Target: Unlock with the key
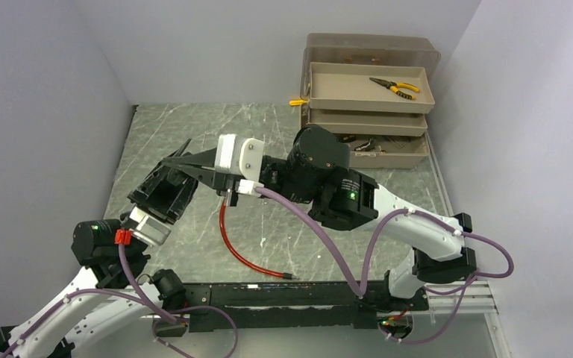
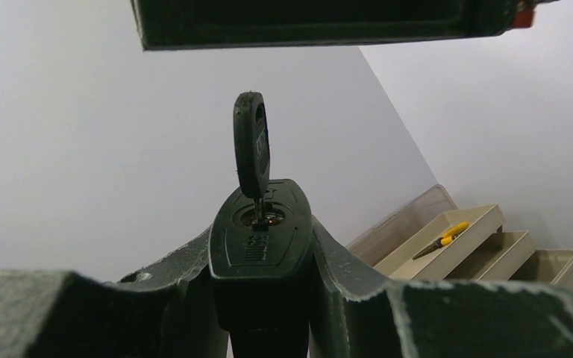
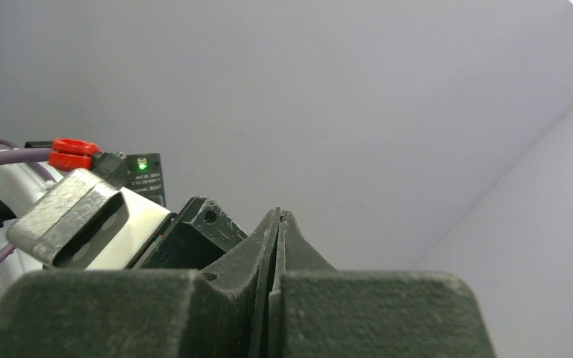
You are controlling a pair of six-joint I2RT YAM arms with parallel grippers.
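My left gripper [image 1: 175, 168] is shut on a dark lock body [image 2: 257, 253]. In the left wrist view a black-headed key [image 2: 251, 145] stands upright in the lock's keyhole. My right gripper is shut, with nothing seen between its tips; in the top view it reaches horizontally over the left gripper, hiding part of it. A red cable [image 1: 246, 261] lies on the marble table [image 1: 157, 127] below both arms.
A beige tiered toolbox [image 1: 365, 104] with yellow-handled pliers [image 1: 401, 88] stands at the back right. A yellow handle [image 1: 297, 102] sticks out beside it. Walls border the back and sides; the table's back left is clear.
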